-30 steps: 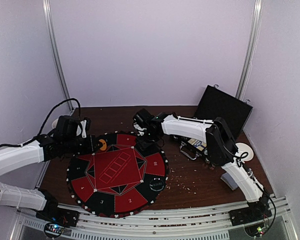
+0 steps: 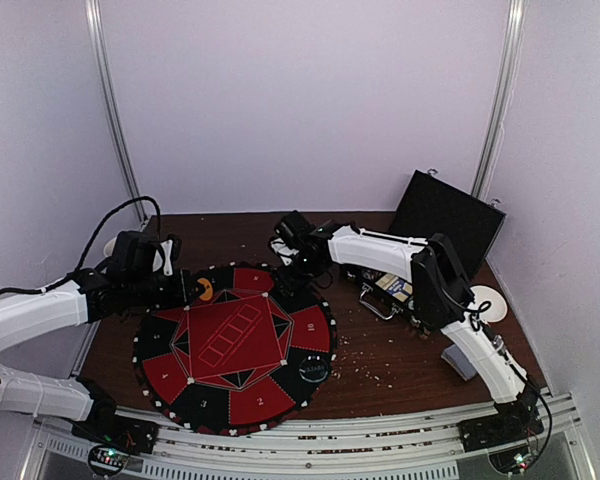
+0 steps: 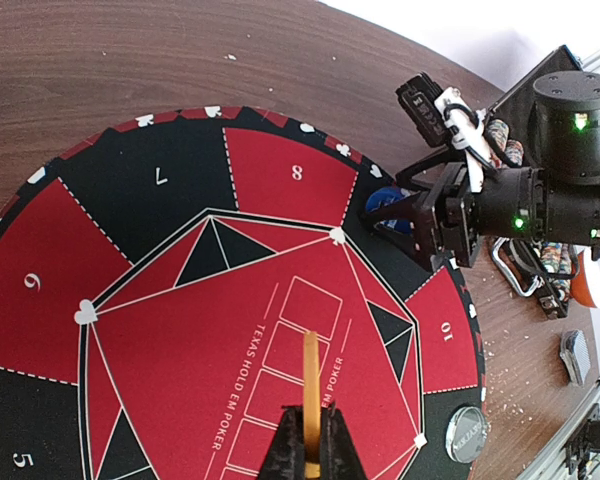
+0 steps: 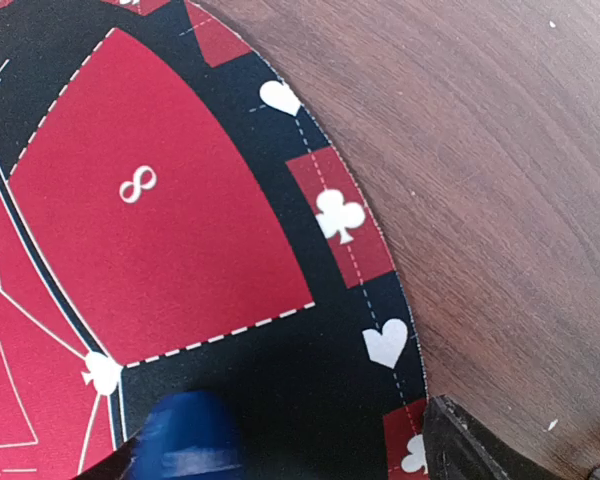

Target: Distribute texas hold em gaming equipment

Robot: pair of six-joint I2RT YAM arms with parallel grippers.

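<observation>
The red and black poker mat [image 2: 235, 335] lies flat on the table. My left gripper is shut on a thin orange disc [image 3: 311, 385], which stands edge-on in the left wrist view and shows its face in the top view, above the mat's left side. At the mat's far right, my right gripper reaches down over the black section beside number 8. Its fingers [image 4: 460, 445] are spread around a blue disc [image 4: 188, 440]; this disc looks blurred, and a gap shows between it and the right-hand finger. Whether it touches the mat, I cannot tell.
A silver disc [image 3: 467, 434] rests on the mat's black section past number 10. Behind the right arm stands the open chip case [image 2: 445, 225], with its handle [image 2: 378, 305] toward the mat. A card deck [image 2: 459, 361] and a white disc [image 2: 489, 303] lie at right.
My right gripper has shifted slightly over the mat's far-right edge. The left arm and its orange disc have stayed still.
</observation>
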